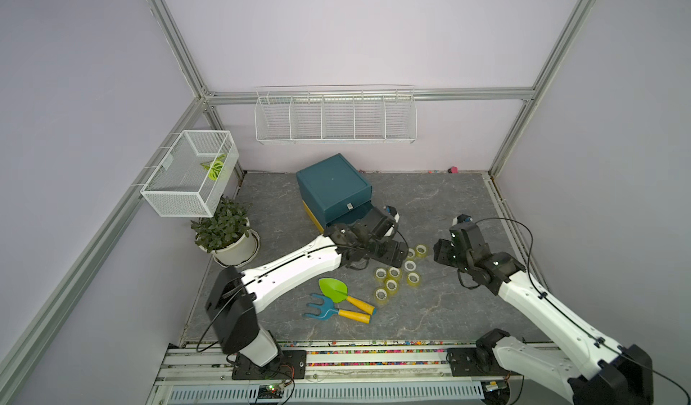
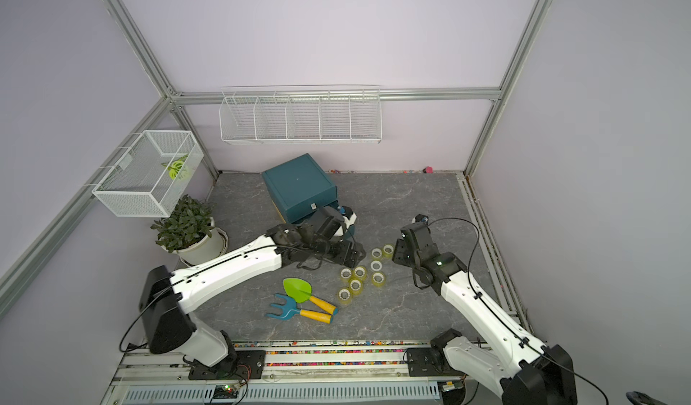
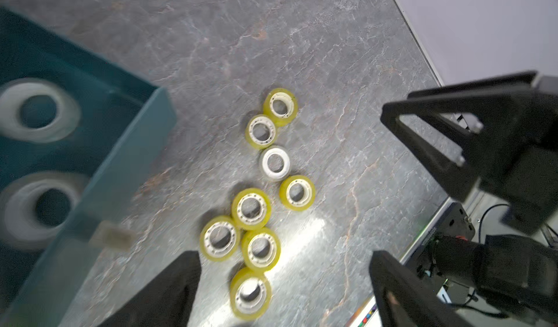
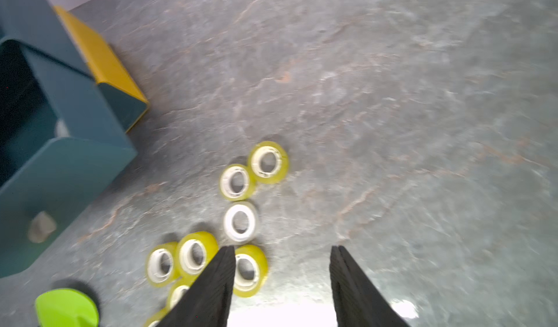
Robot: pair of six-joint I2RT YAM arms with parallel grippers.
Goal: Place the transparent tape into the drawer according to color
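Note:
A teal drawer box (image 1: 332, 178) has its lower drawer (image 3: 87, 65) out, holding two white tape rolls (image 3: 32, 112). Several yellow tape rolls (image 3: 251, 207) and one white roll (image 3: 275, 164) lie on the counter. My left gripper hangs over the counter beside the drawer's front corner, fingers apart and empty. My right gripper is further right, above the rolls' right side, also open with nothing between its fingers.
A green trowel (image 1: 332, 288) and blue fork (image 1: 324, 308) lie at front left. A potted plant (image 1: 234, 250) stands left, beneath a wire basket (image 1: 183, 196). The counter's back right is clear.

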